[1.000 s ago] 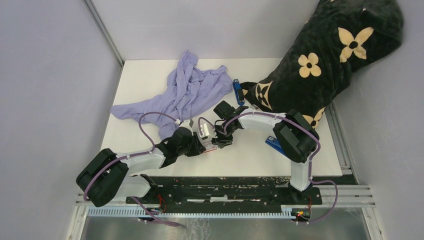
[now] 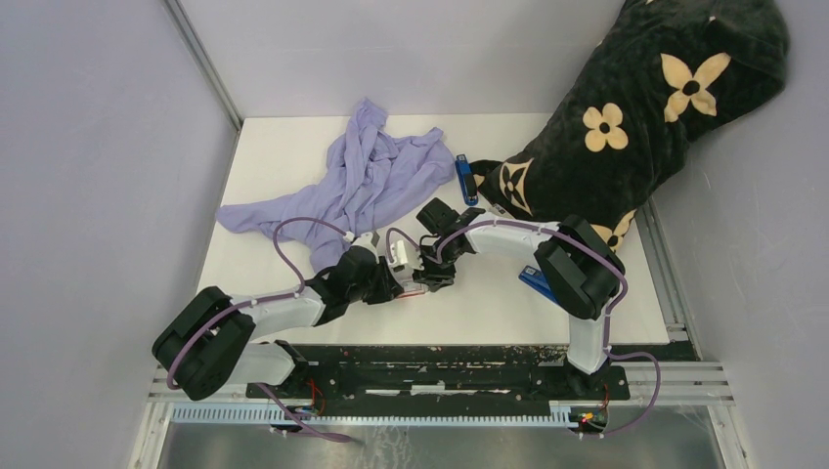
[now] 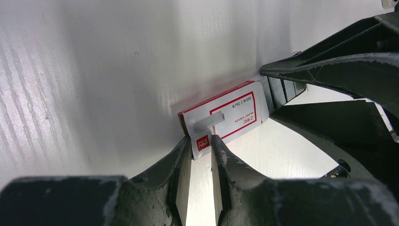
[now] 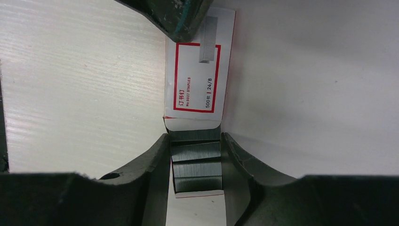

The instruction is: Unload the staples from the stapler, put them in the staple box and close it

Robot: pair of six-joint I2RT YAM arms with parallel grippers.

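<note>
A white-and-red staple box [image 4: 195, 84] lies on the white table between my grippers, its end open on rows of staples [image 4: 196, 167]. My right gripper is shut on that open end. A staple strip [image 3: 209, 121] is printed on the box's top. My left gripper is at the other end, fingertips near that strip with a small gap between them; whether they hold anything is unclear.
A blue stapler [image 2: 466, 181] stands upper middle, another blue stapler [image 2: 538, 280] lies under the right arm. A purple cloth [image 2: 352, 186] and a dark flowered cushion [image 2: 626, 117] cover the back.
Both arms are almost still in the top view, with only very slight shifts at the box.
</note>
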